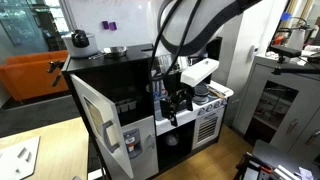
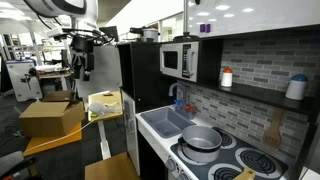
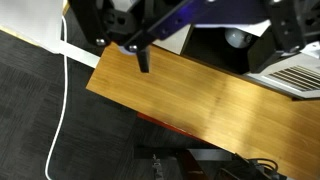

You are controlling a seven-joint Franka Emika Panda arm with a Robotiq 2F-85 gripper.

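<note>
My gripper hangs in mid-air in front of the kitchen unit, pointing down. The exterior view 2 also has the gripper high at the left, clear of the counter. Its dark fingers stand apart at the top of the wrist view, and I see nothing held between them. Beneath lies a brown wooden board on the dark floor. A white cabinet door stands swung open to the left of the arm.
Pots, including a dark one, stand on the black cabinet top. A grey pot sits on the stove, beside the sink. A cardboard box is at the left. A white cable trails across the floor.
</note>
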